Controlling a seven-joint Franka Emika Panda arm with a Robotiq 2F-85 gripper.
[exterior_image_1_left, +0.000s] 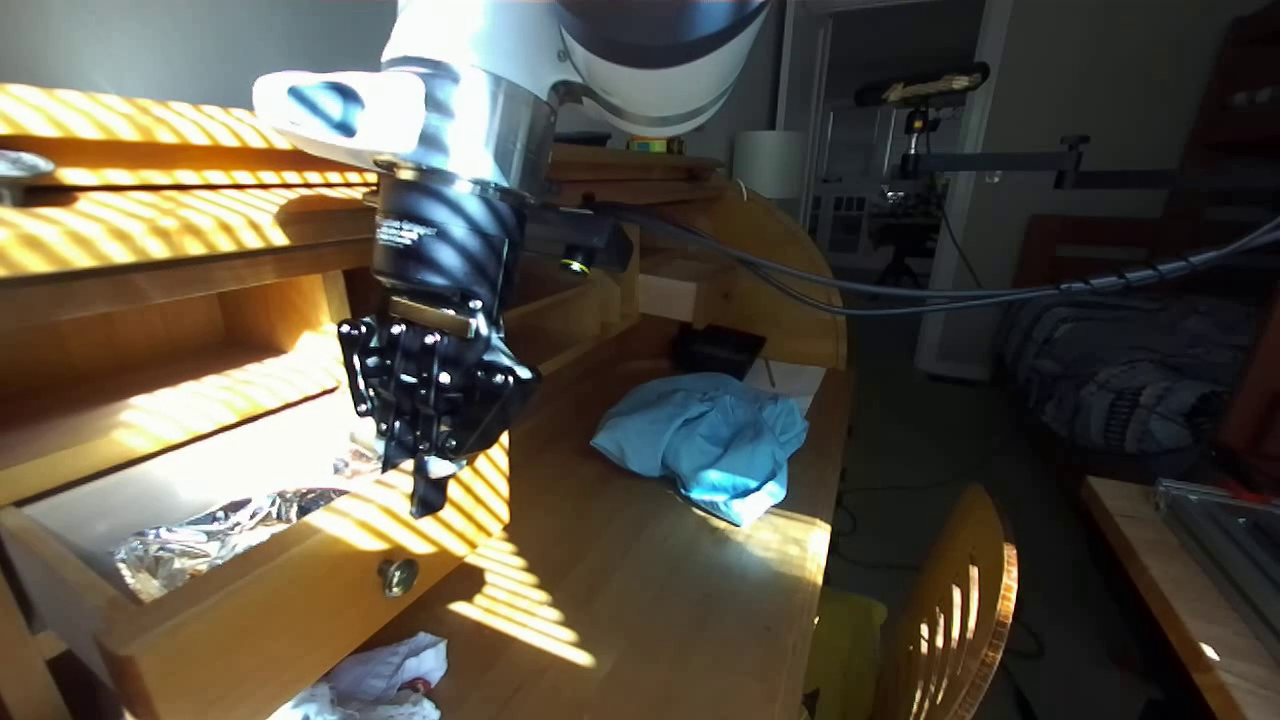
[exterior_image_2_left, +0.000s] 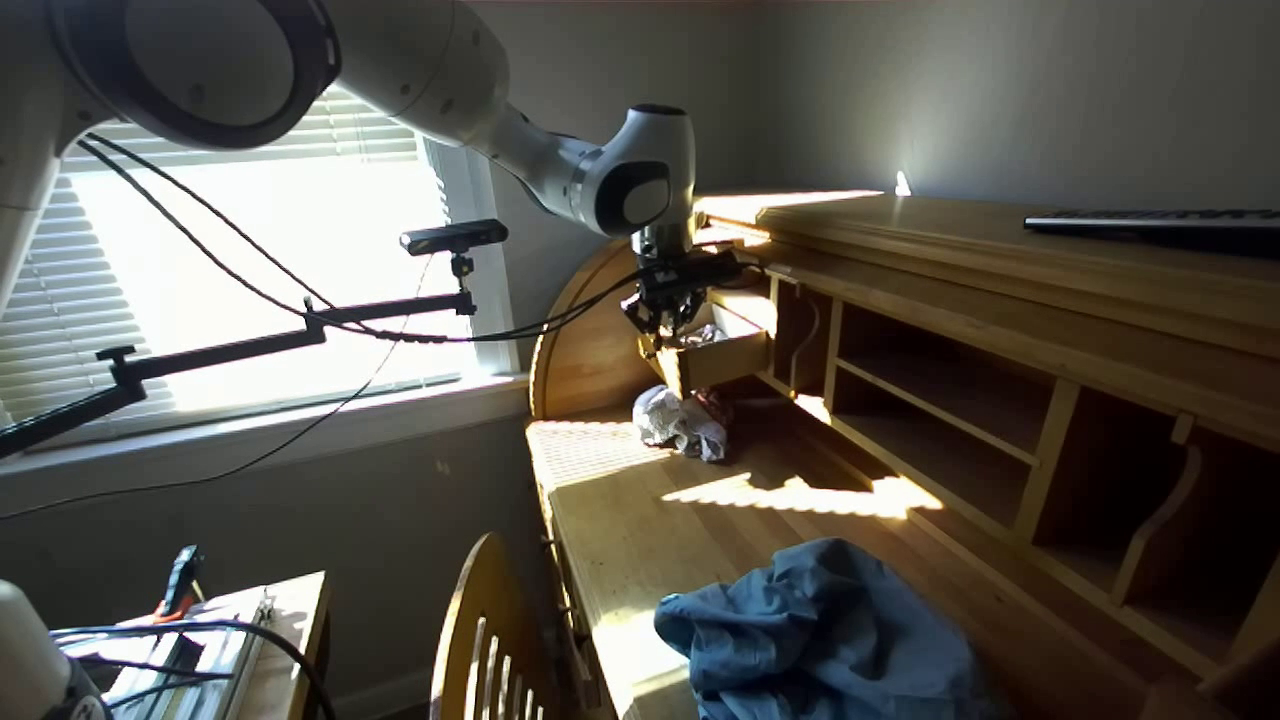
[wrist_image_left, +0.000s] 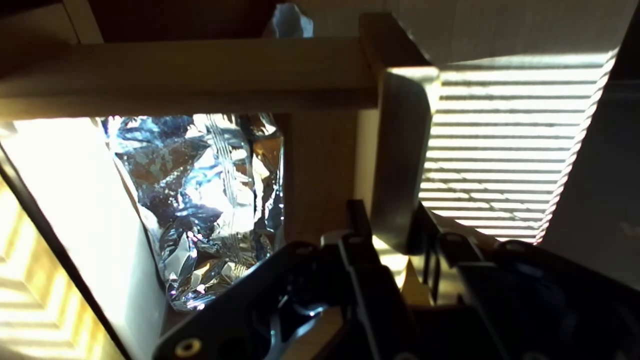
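Note:
A wooden drawer (exterior_image_1_left: 258, 606) stands pulled out from the desk's upper shelving, with a round metal knob (exterior_image_1_left: 398, 577) on its front. Inside lies a crumpled, shiny silver bag (wrist_image_left: 204, 186). My gripper (exterior_image_1_left: 411, 478) points down over the top edge of the drawer front. In the wrist view its two dark fingers (wrist_image_left: 358, 219) stand on either side of the front panel (wrist_image_left: 400, 144), shut on it. In exterior view 2 the gripper (exterior_image_2_left: 660, 340) is at the drawer's outer end; its fingertips are small there.
On the desktop below the drawer lies a crumpled white cloth (exterior_image_2_left: 684, 422). A blue cloth (exterior_image_1_left: 708, 438) rests farther along, near a black tray (exterior_image_1_left: 717, 350). A wooden chair (exterior_image_1_left: 960, 600) stands at the desk's front edge. Bare desktop (exterior_image_1_left: 636, 600) separates the two cloths.

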